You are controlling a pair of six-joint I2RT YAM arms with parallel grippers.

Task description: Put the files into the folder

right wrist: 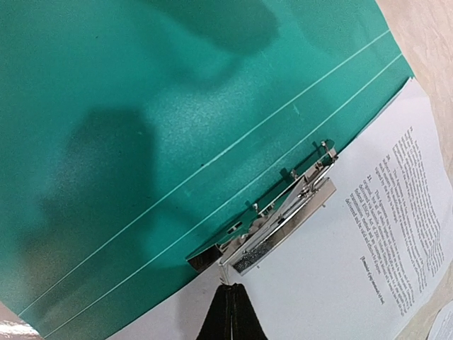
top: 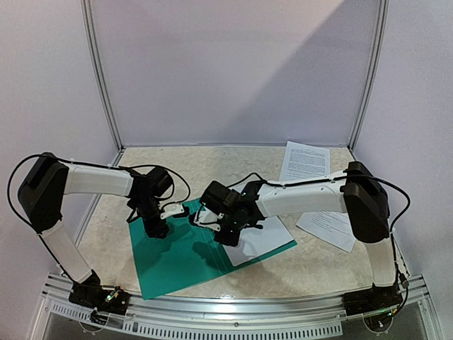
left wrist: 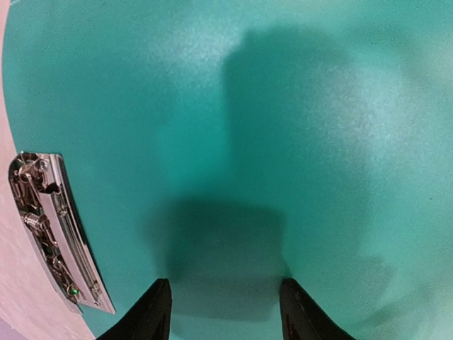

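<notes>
The green folder lies spread open on the table, turned at a slant. White sheets rest on its right half, and in the right wrist view printed paper lies along the metal clip. My right gripper is shut, its tips at the lower end of that clip; nothing shows between them. Over the left cover stands my left gripper, its fingers apart with only green surface visible between. Another metal clip shows at the cover's edge in the left wrist view.
Two printed sheets lie outside the folder at the right: an upper sheet and a lower sheet, both partly under my right arm. Bare table shows in front of the folder's right half.
</notes>
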